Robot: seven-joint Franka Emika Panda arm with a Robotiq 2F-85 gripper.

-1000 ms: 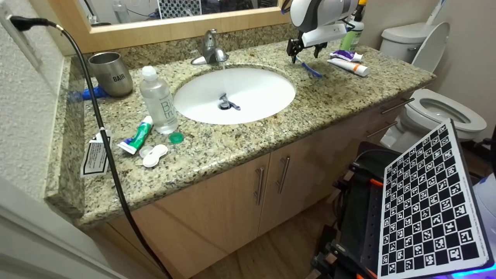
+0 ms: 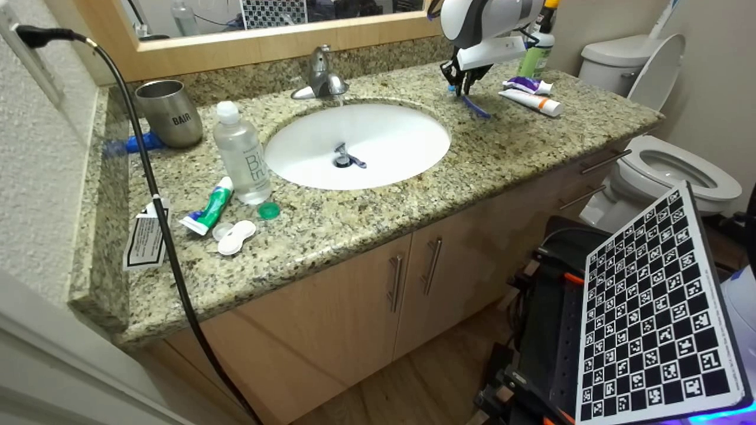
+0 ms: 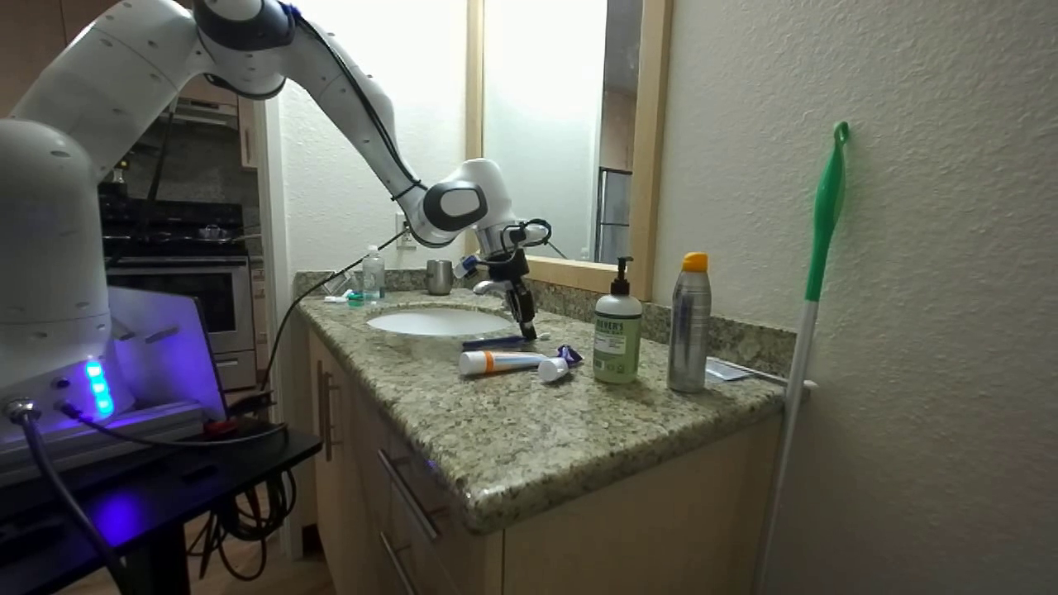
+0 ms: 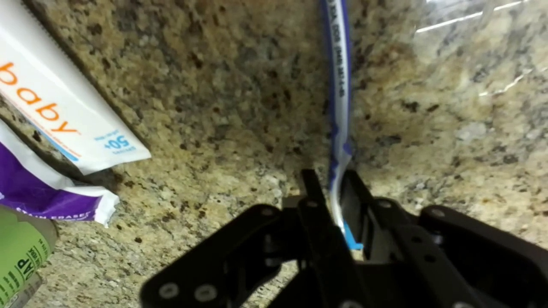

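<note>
A blue-and-white toothbrush [image 4: 339, 77] lies on the granite counter, its handle running up the wrist view; it also shows as a blue strip in exterior view 1 [image 2: 476, 109]. My gripper points down, one finger on either side of the brush's thin neck. The fingers are close together, and the right one appears to touch the neck. A narrow gap seems to remain at the left, so a firm grip cannot be made out. Light-blue bristles show further back between the fingers. Exterior view 2 has the gripper [image 3: 526, 333] low over the counter.
Beside the brush lie a white baby tube [image 4: 56, 97] and a purple tube [image 4: 41, 185]. A soap bottle [image 3: 617, 337] and a spray can [image 3: 688, 327] stand nearby. The sink [image 2: 397, 141] holds a small razor-like object [image 2: 348, 156]. Counter space toward the front is bare.
The fingers, spread wide apart a second ago, have drawn together around the toothbrush. The brush and the other objects look unmoved.
</note>
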